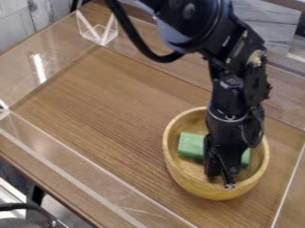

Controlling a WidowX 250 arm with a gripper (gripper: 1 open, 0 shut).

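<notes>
A round tan bowl (186, 178) sits on the wooden table at the right. A green block (191, 147) lies inside it, partly hidden behind the black gripper (224, 174). The gripper reaches down from the top into the bowl, its fingertips low inside, in front of the block. The fingers look close together; whether anything is between them is hard to see.
The wooden table (95, 116) is clear to the left of the bowl. A clear acrylic piece (99, 27) stands at the back left, and transparent edging runs along the table's left and near sides. A black cable lies at the bottom left.
</notes>
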